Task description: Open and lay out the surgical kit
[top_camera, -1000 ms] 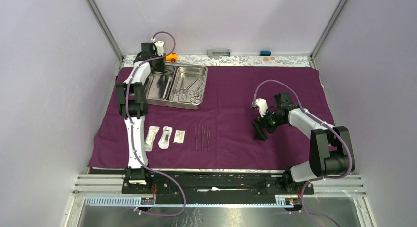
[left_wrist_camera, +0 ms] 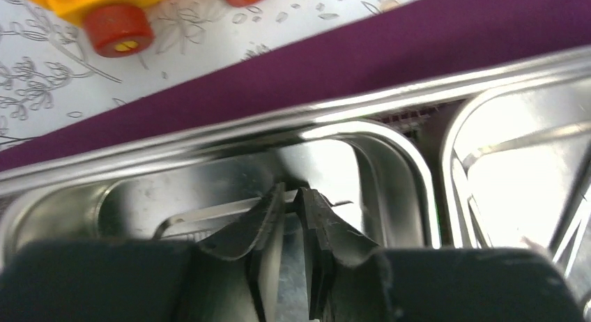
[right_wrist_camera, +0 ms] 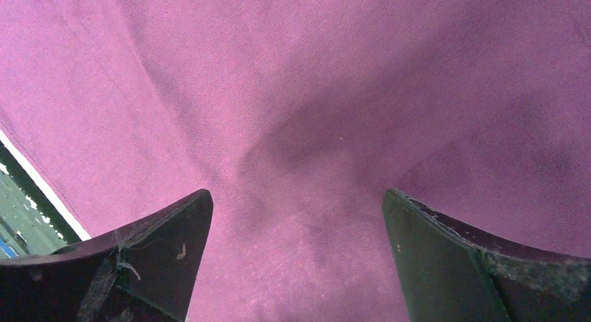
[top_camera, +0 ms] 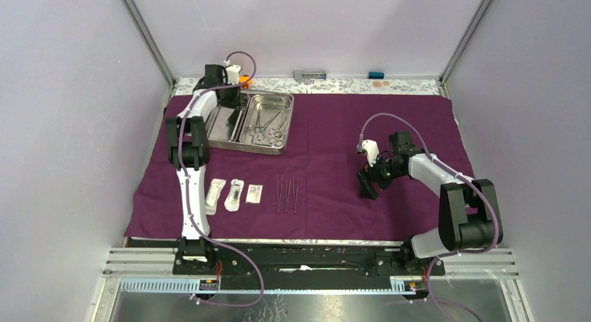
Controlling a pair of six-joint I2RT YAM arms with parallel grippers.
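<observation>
The metal tray (top_camera: 252, 149) stands at the back left with two compartments. In its left compartment (left_wrist_camera: 174, 186) lies a slim metal instrument (left_wrist_camera: 209, 212), with my left gripper right over it. The left fingers (left_wrist_camera: 259, 228) are close together, a narrow gap between their tips. Whether they touch the instrument I cannot tell. Several scissor-like instruments (top_camera: 268, 130) lie in the right compartment. On the cloth are three thin tweezers-like tools (top_camera: 287, 194) and sealed packets (top_camera: 234, 195). My right gripper is open above bare cloth, empty.
A yellow toy with red wheels (left_wrist_camera: 120, 31) stands just behind the tray on the patterned strip. Also at the back are a grey item (top_camera: 309, 75) and a blue block (top_camera: 375, 75). The middle and right of the purple cloth (top_camera: 334, 141) are free.
My left gripper has shifted to the right and slightly toward the front over the left compartment, now covering part of the yellow toy in the top view. The right arm has stayed still.
</observation>
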